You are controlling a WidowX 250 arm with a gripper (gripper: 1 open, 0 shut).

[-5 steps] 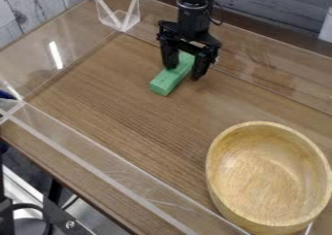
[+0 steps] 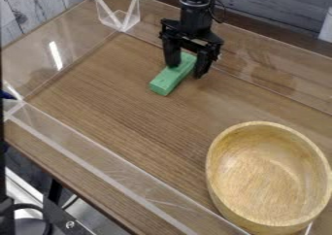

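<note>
My gripper (image 2: 189, 47), black, hangs from the top of the camera view over a green oblong object (image 2: 170, 79), which lies at a slant on the wooden table (image 2: 116, 142). The fingers are at the green object's upper end and hide part of it. I cannot tell whether they are open or shut on it.
A large beige round bowl (image 2: 266, 176) sits at the lower right. A clear plastic piece (image 2: 119, 14) is at the upper left. Black cables lie at the lower left edge. The middle and left of the table are otherwise clear.
My gripper has shifted very slightly around the green object's upper end. The green object lies in about the same place.
</note>
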